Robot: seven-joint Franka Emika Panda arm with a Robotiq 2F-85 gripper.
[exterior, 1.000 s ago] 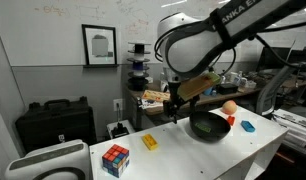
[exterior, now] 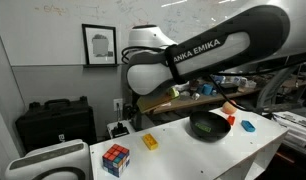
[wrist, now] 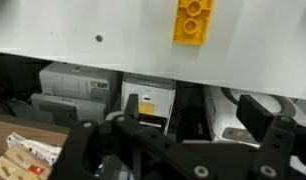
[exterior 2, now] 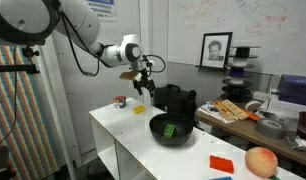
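A yellow block (exterior: 150, 142) with round holes lies flat on the white table; in the wrist view the yellow block (wrist: 192, 22) shows at the top edge. My gripper stands open, its black fingers wide apart with nothing held between them. Exterior view 2 has the gripper (exterior 2: 143, 86) hanging above the table's far end, near the yellow block and apart from it. Beside the block sits a Rubik's cube (exterior: 116, 159). A black bowl (exterior: 209, 125) holds a green object (exterior 2: 169, 130).
A red block (exterior 2: 221, 163), a blue piece (exterior: 248, 126) and an orange ball (exterior 2: 261, 160) lie beyond the bowl. Behind the table are a black case (exterior: 56, 124) and a cluttered wooden desk (exterior 2: 270, 126). Bare tabletop separates bowl and yellow block.
My arm has swung left in exterior view 1, from near the bowl towards the yellow block and cube. The table objects appear unmoved.
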